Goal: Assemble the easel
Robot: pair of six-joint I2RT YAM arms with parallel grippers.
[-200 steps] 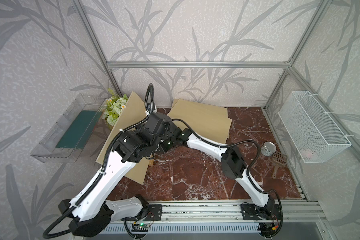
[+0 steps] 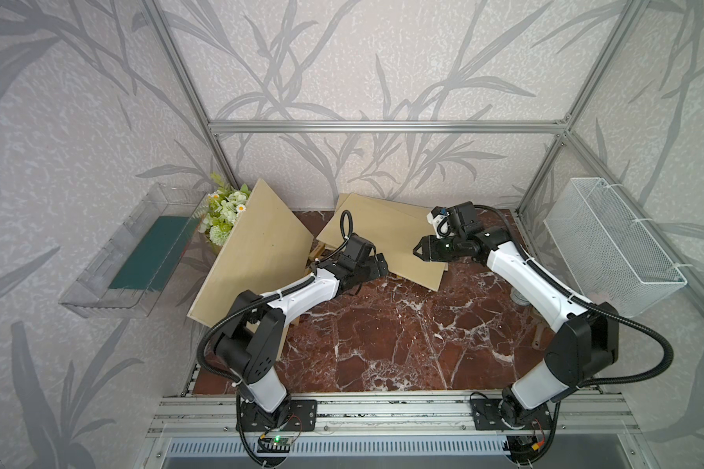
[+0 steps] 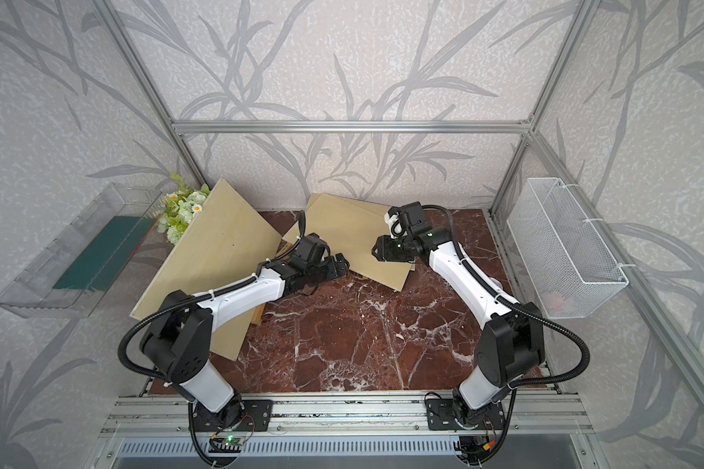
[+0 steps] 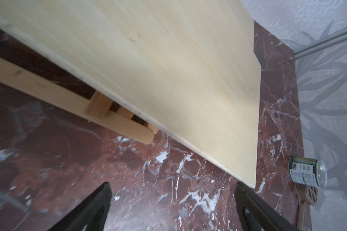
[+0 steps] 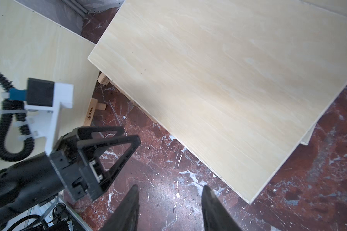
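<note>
Pale plywood boards lie stacked at the back centre (image 2: pixel 391 230), and another board leans at the left (image 2: pixel 250 250). Wooden strips (image 4: pixel 61 92) show beneath the board edge in the left wrist view. My left gripper (image 2: pixel 371 265) is open and empty above the table, just in front of the centre boards; its two blurred fingertips frame bare marble in its wrist view. My right gripper hovers above the front right corner of the centre boards, its fingers apart with nothing between them. A short piece marked with a logo (image 5: pixel 90 111) lies beside the left board.
Flowers (image 2: pixel 223 215) stand behind the left board. A can (image 4: pixel 307 171) and a slotted turner (image 4: pixel 304 196) lie at the right. Wire baskets hang at both sides (image 3: pixel 563 246). The front middle of the marble table (image 2: pixel 391 351) is clear.
Both arms have drawn apart: my right gripper moved right and back from the centre-left, while my left arm folded lower, its gripper moving right. The boards look much the same.
</note>
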